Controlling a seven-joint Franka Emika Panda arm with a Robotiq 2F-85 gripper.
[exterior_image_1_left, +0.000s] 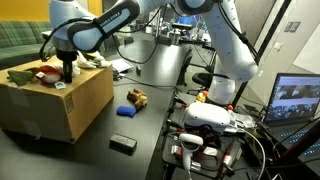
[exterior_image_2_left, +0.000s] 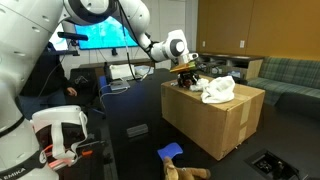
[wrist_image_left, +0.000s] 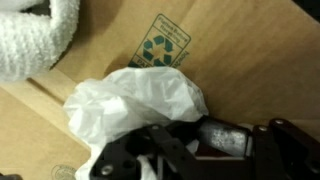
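My gripper points down at the top of a cardboard box, among the things lying there. In the wrist view the gripper looks shut, with a silvery finger close to the cardboard. A crumpled white sheet, thin like plastic or tissue, lies against the fingers; whether any of it is pinched cannot be seen. From the other side, the gripper stands behind a white cloth, its tips partly hidden.
A red item and a dark green item share the box top. The fluffy white cloth lies near the gripper. On the table beside the box are a blue object, a brown plush toy and a dark block.
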